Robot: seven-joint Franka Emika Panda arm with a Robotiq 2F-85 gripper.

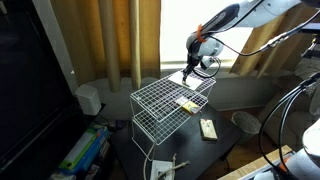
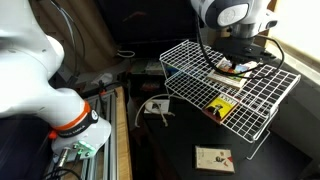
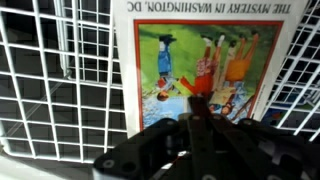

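A children's book (image 3: pixel 160 80) titled "The Mystery in Washington, DC" lies face up on top of the white wire rack (image 3: pixel 90 95); its title reads upside down in the wrist view. My gripper is shut over the cover, and nothing shows between its fingers. Whether the fingertips touch the cover, I cannot tell. In exterior view 2 the same book (image 2: pixel 229 79) sits under the arm toward the rack's back edge. The gripper's body hides part of the cover's lower right in the wrist view.
A yellow-covered book (image 2: pixel 220 107) rests on the rack nearer the front. On the dark table a pale book (image 2: pixel 214 160) lies beside the rack, and a white item with a cable (image 2: pixel 157 105) is on its other side. Bare table stretches in front.
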